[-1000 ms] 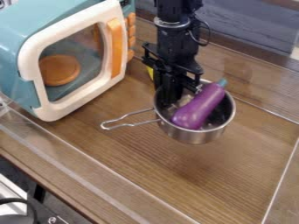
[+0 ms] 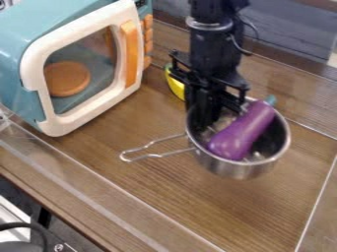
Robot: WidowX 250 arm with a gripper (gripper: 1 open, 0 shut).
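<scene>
A steel saucepan [image 2: 237, 167] with a wire handle reaching left holds a purple toy eggplant [image 2: 239, 133], its green stem up toward the upper right. My black gripper [image 2: 206, 114] comes down from the top centre into the left side of the pan. Its fingertips are hidden by the pan and the dark arm, so its fingers and anything between them cannot be made out.
A blue and white toy microwave [image 2: 66, 69] with an orange handle stands at the upper left. A yellow object [image 2: 175, 86] lies partly hidden behind the arm. The wooden counter [image 2: 158, 202] is clear in front, with a wall behind.
My gripper, the pan and the eggplant have shifted a little to the right and down in the view, and the eggplant's angle in the pan differs slightly.
</scene>
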